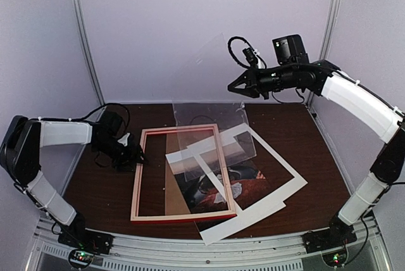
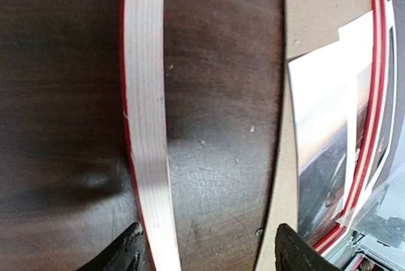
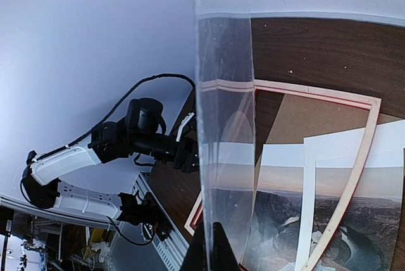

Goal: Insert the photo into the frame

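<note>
The pink wooden frame [image 1: 136, 189] lies partly over the brown backing board [image 1: 177, 201], the photo [image 1: 221, 201] and white mats [image 1: 291, 182]. My left gripper is at the frame's left side, fingers apart either side of that bar [image 2: 145, 125], apparently not gripping it. Above the table, my right gripper is shut on a clear sheet [image 3: 224, 151], which hangs upright over the frame and prints in the top view.
The dark table [image 1: 316, 214] is bare at the right and far left. Pale walls and metal rails bound the workspace.
</note>
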